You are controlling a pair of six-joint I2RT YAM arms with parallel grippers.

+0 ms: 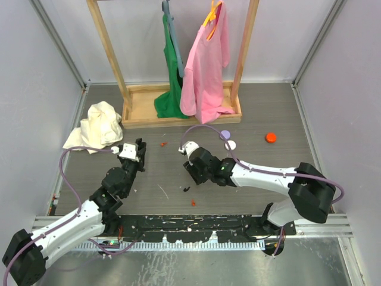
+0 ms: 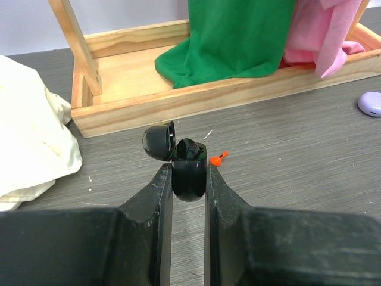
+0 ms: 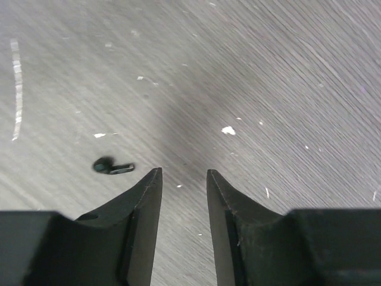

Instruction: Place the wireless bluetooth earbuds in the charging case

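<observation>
My left gripper is shut on the black charging case [image 2: 189, 176], held upright with its lid tipped open to the left; a dark rounded piece shows inside its top. My right gripper is low over the grey tabletop, part open, with nothing between its fingers. A small black earbud [image 3: 113, 167] lies on the table just left of its fingertips; in the top view it sits [image 1: 187, 189] near that gripper.
A wooden rack [image 1: 137, 107] with green and pink garments stands at the back, beside a cream cloth [image 1: 95, 128]. Purple [image 1: 225, 134], white [image 1: 230, 145] and orange [image 1: 271, 137] round items lie to the right. Small orange bits lie on the table.
</observation>
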